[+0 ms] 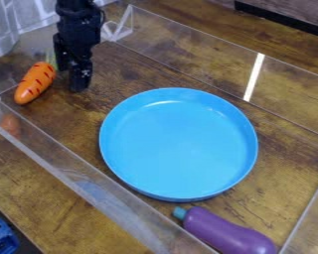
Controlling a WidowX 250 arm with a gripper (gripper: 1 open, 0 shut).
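Note:
My black gripper [75,69] is at the upper left of the camera view, low over the wooden surface, open. An orange toy carrot [35,85] with a pale green top lies just left of it, pointing toward the near side; whether they touch is hard to tell. A round blue plate [179,142] fills the centre. A purple toy eggplant [229,230] with a teal tip lies at the lower right.
Transparent walls border the workspace, one running diagonally along the lower left. A blue object [0,240] sits outside it at the bottom left corner. The wooden surface is clear behind and right of the plate.

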